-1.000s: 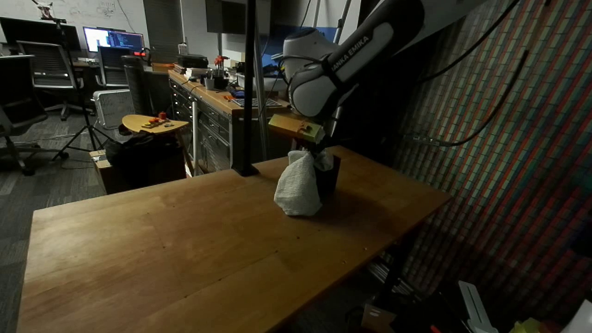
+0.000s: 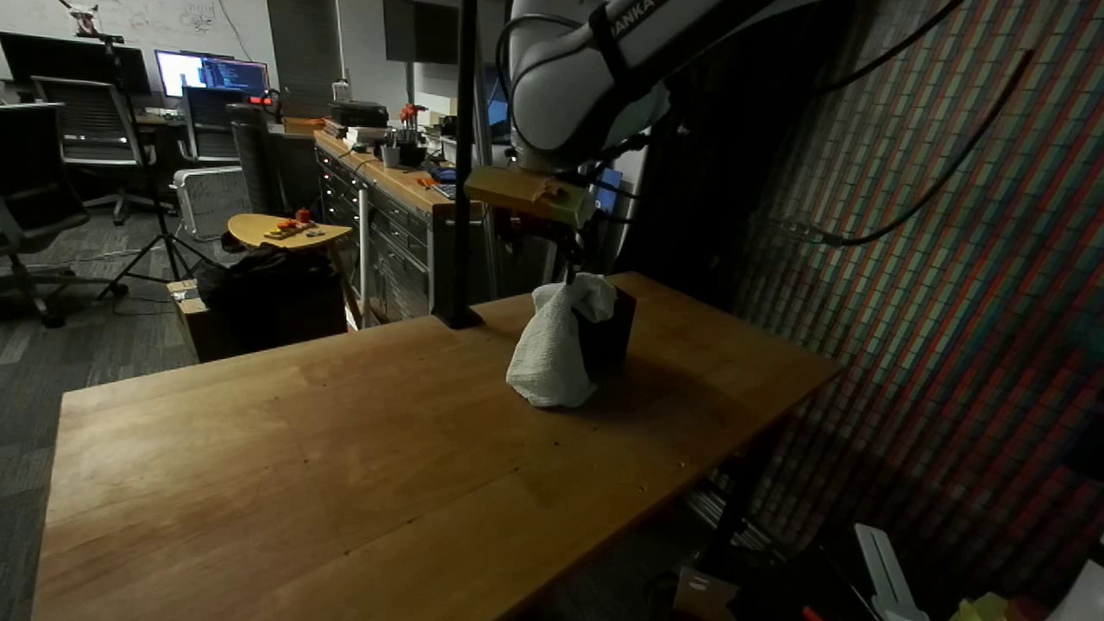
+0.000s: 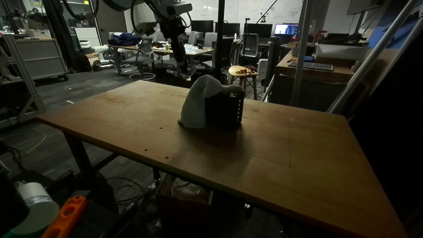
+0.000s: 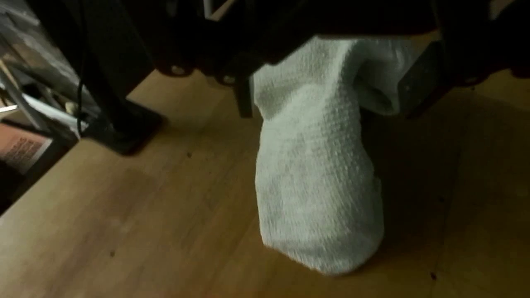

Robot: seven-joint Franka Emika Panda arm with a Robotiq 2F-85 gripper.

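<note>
A white textured cloth (image 2: 551,347) hangs over a black box (image 2: 608,329) on the wooden table, its lower end reaching the tabletop. In exterior view 2 the cloth (image 3: 195,103) covers the left side and part of the top rim of the black box (image 3: 224,109). My gripper is part open, its fingers apart in the wrist view with the cloth (image 4: 318,174) seen beyond them. From exterior view 2, the dark gripper (image 3: 182,67) appears above and to the left of the cloth, apart from it. The inside of the box is hidden.
A black post (image 2: 457,207) stands at the table's far edge, near the box. Most of the wooden tabletop (image 2: 279,466) is bare. A workbench (image 2: 388,191) and a small stool (image 2: 285,229) lie beyond the table.
My arm has risen and shifted left in exterior view 1, so the gripper sits higher over the cloth. The cloth's upper part now shows more, folded over the box; its lower end has barely moved.
</note>
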